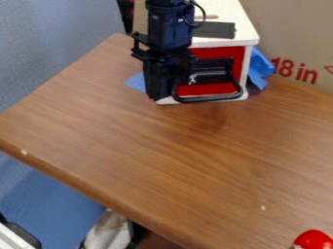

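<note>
My black gripper (164, 76) hangs at the left front of a white and red toy appliance (227, 29) at the back of the wooden table. The appliance has a red front (208, 88) with a black handle or frame across it. The fingers are dark against dark parts, so I cannot tell whether they are open or shut.
The wooden table (143, 165) is mostly clear in front. Blue pieces (260, 68) lie beside and under the appliance. A red object (313, 240) sits at the lower right corner. A cardboard sheet (299, 49) stands behind.
</note>
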